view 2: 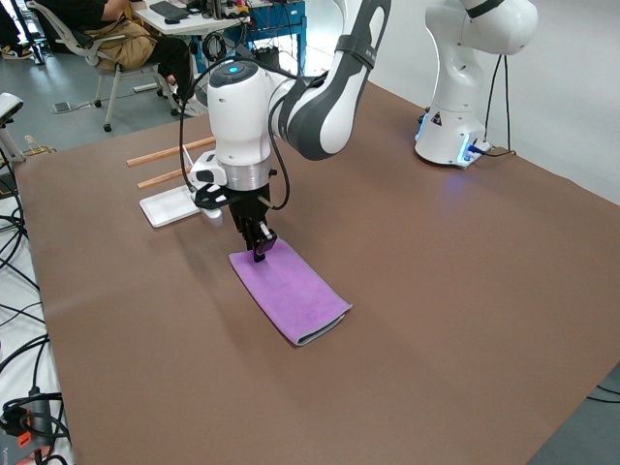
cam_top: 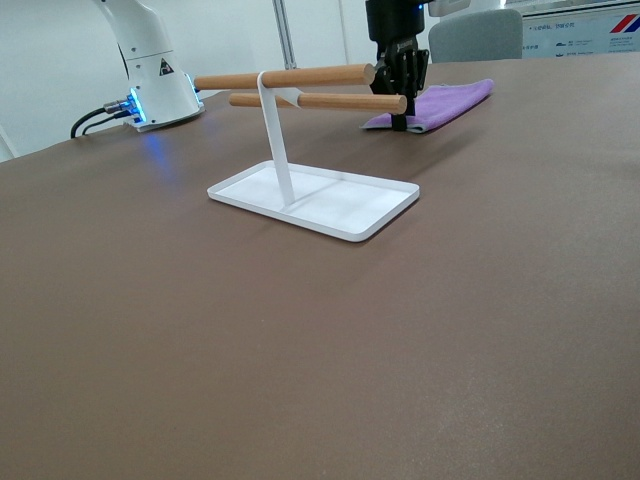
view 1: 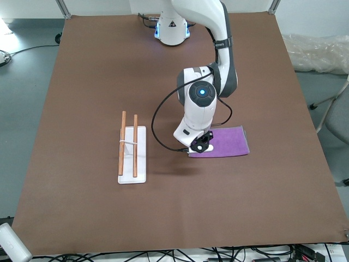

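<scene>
A purple folded cloth (view 1: 229,142) lies flat on the brown table (view 1: 180,202); in the right view the cloth (view 2: 291,295) stretches toward the viewer. My gripper (view 2: 260,250) is low at the cloth's near-rack end, pointing down, its tips at or just above that edge; in the top view the gripper (cam_top: 398,118) reaches down to the cloth (cam_top: 450,100). Whether it is open or shut on the fabric is unclear. A white rack (view 1: 140,164) with two wooden bars (cam_top: 330,75) stands beside the cloth, empty.
The arm's white base (view 1: 169,30) is at the back of the table. The front and sides of the tabletop are clear. Cables (view 2: 29,339) run off the table's edge, and a grey chair (view 1: 338,114) stands beside it.
</scene>
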